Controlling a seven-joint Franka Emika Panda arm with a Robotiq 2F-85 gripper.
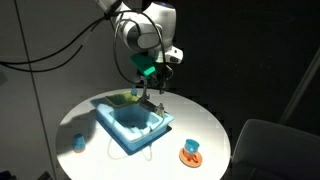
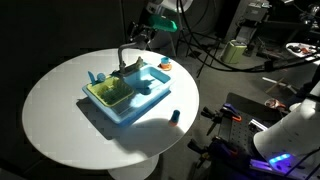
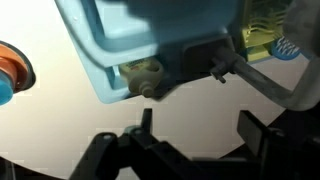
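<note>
My gripper stands open in the wrist view, its two dark fingers well apart and nothing between them. Ahead of the fingers is the edge of a light-blue toy sink, where a greyish-beige knob-like part sits on the rim. The grey faucet rises to the right of that part. In exterior view 1 the arm hangs above the far right side of the sink. From exterior view 2, the gripper is seen above and behind the faucet.
A yellow-green rack sits at one end of the sink. A blue cup stands on an orange plate at the table's right. Apart from these, a small blue object stands on the left. Much of the white table is bare.
</note>
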